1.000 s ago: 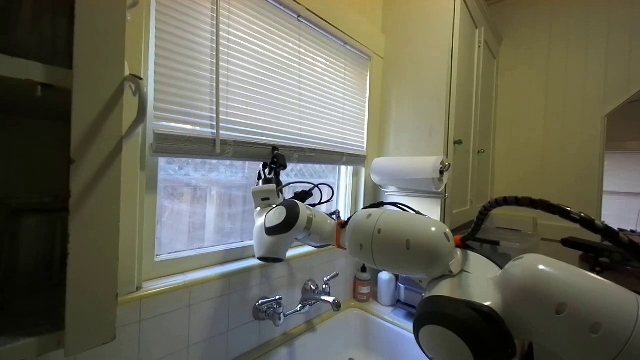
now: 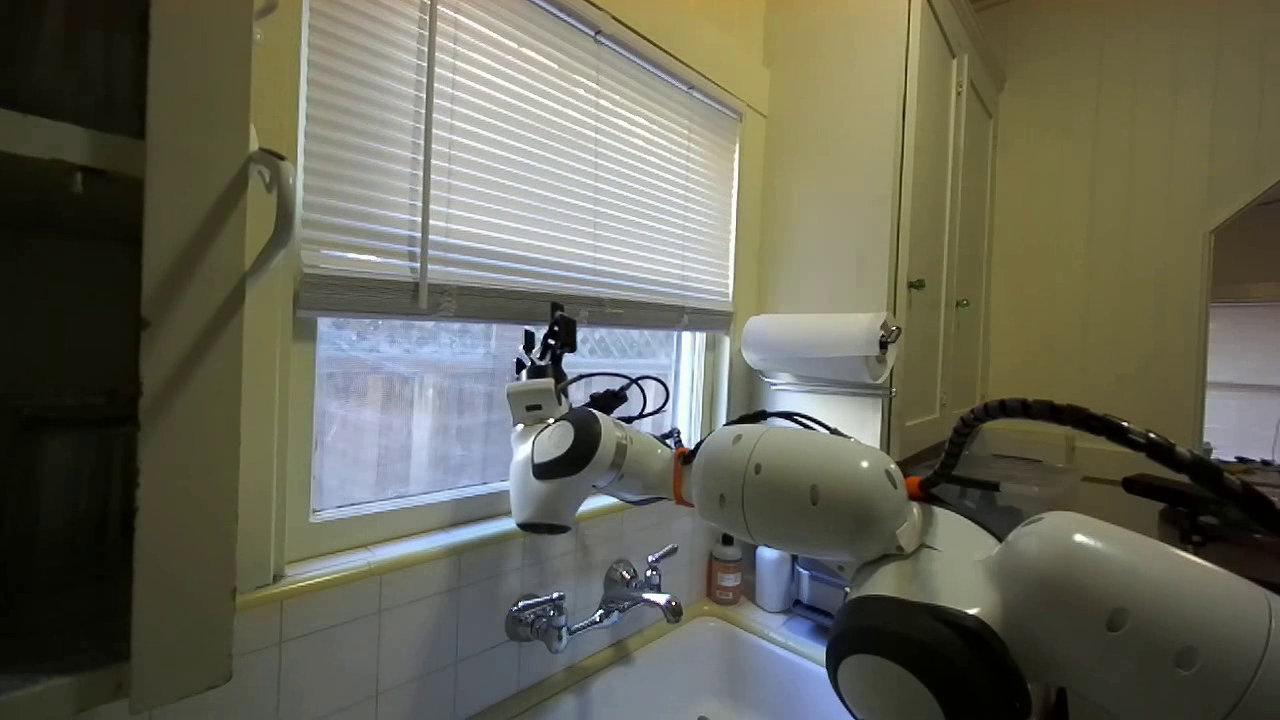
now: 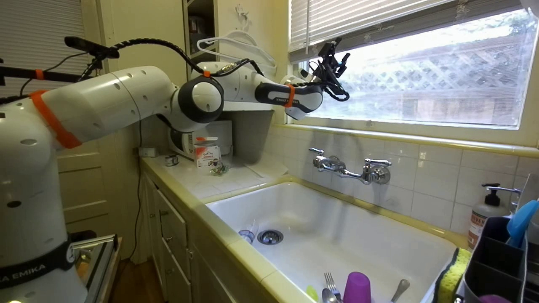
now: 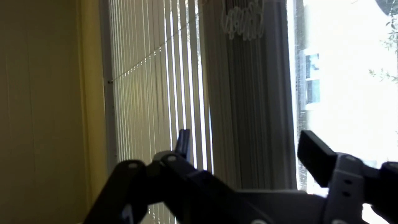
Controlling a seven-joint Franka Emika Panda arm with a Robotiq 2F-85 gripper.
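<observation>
A white slatted blind [image 2: 516, 168] covers the upper part of the window, its slats gathered in a thick stack [image 4: 257, 104] along the bottom edge. Just at that lower edge, in exterior view 1, my gripper [image 2: 543, 332] points upward in front of the glass. The wrist view has the black fingers [image 4: 317, 156] spread well apart on either side of the stack, with a wide gap between them. Nothing is visibly clamped. Whether a finger touches the blind cannot be told.
Below the window are a chrome wall faucet [image 3: 353, 169] and a white sink [image 3: 323, 222] holding a purple cup [image 3: 357, 288] and cutlery. A paper towel roll [image 2: 816, 344] hangs right of the window. An open cabinet door [image 2: 192, 360] stands at the left.
My gripper has dropped slightly, with the arm's last section. The blind's lower left end and its wand have shifted a little to the left and down.
</observation>
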